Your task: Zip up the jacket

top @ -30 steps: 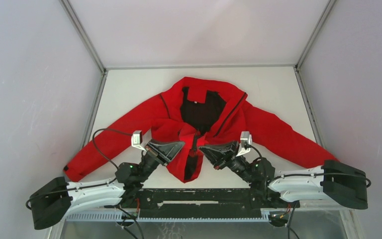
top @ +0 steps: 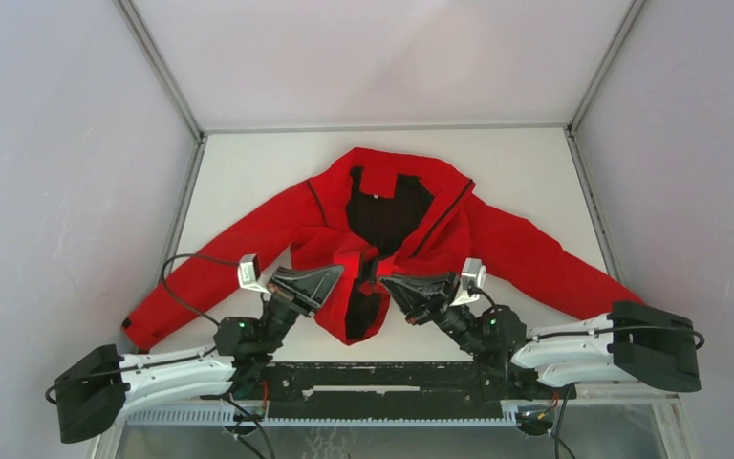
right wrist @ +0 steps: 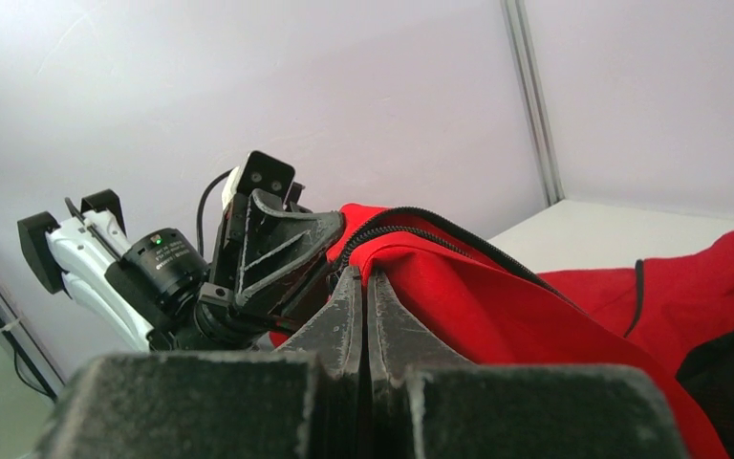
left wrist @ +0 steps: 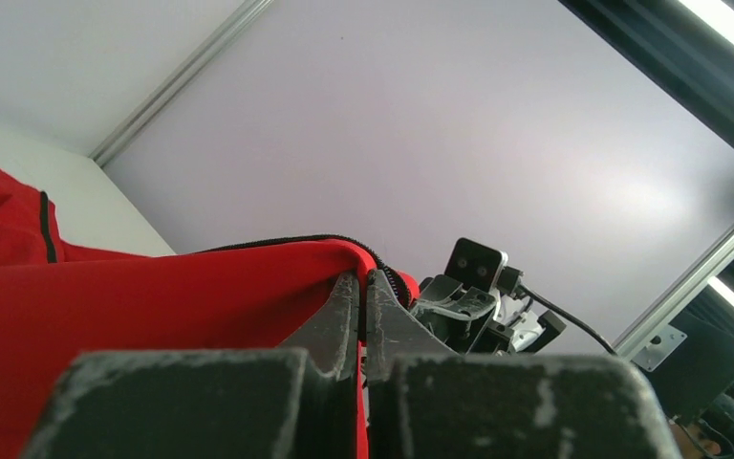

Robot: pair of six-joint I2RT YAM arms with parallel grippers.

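The red jacket (top: 535,258) lies spread on the white table, collar at the back and black lining (top: 387,218) showing in its open front. My left gripper (top: 341,272) is shut on one front edge near the hem, and my right gripper (top: 383,280) is shut on the edge opposite. In the left wrist view, the closed fingertips pinch red cloth (left wrist: 153,316) beside the dark zipper tape (left wrist: 291,238). Cloth is likewise pinched in the right wrist view, below a bent strip of black zipper teeth (right wrist: 411,229). The zipper's slider cannot be made out.
Both sleeves spread outward, the left cuff (top: 139,330) near the left arm. Bare white table (top: 248,158) shows behind the shoulders. Walls enclose the sides and back. The two grippers face each other with a small gap.
My left gripper has shifted a little to the left, widening the gap between the grippers. The right arm has moved slightly left. The jacket's lower front has swung slightly left and up.
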